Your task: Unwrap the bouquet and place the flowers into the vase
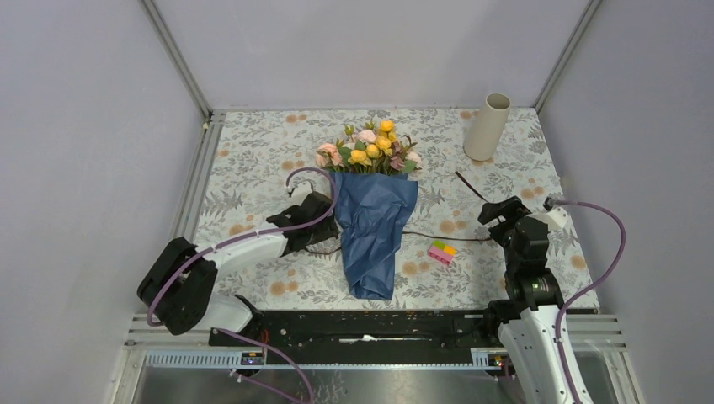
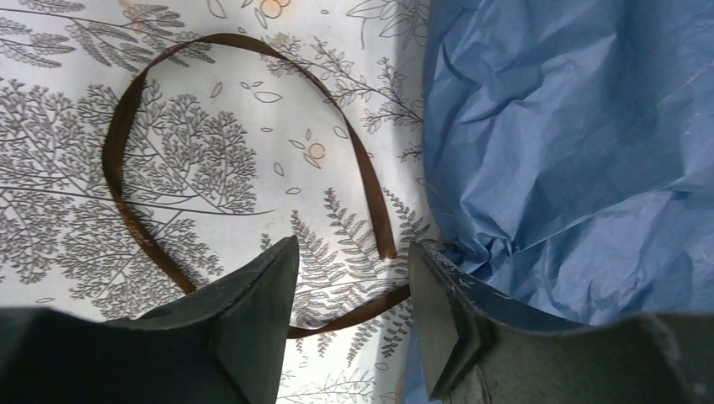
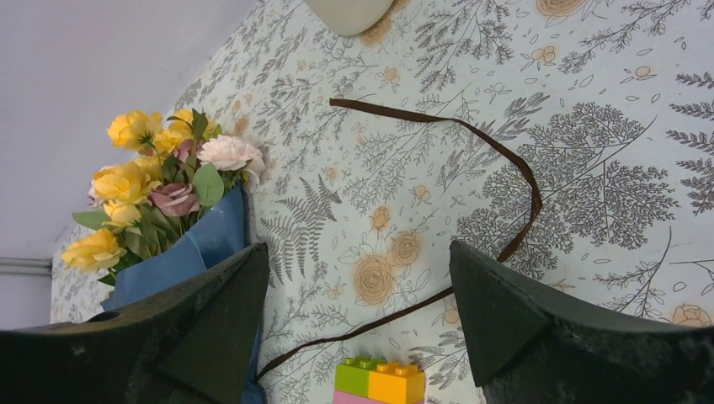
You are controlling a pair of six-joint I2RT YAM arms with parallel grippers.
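A bouquet of yellow, pink and mauve flowers (image 1: 370, 150) lies in a blue wrapper (image 1: 370, 227) mid-table, blooms toward the back wall. A brown ribbon (image 2: 118, 151) runs out from both sides of the wrapper. At the back right stands the cream vase (image 1: 486, 130), upright and empty-looking from above. My left gripper is over the ribbon at the wrapper's left edge, fingers parted and nothing gripped. To the right, my right gripper hovers over the ribbon's other end, also parted and empty. Only the vase's base (image 3: 349, 13) shows in the right wrist view.
A small block of toy bricks (image 1: 442, 252), pink with green and orange, lies between the wrapper and my right gripper. Flower-patterned cloth (image 1: 278, 168) covers the table, mostly clear at the back left. Walls close off the back and sides.
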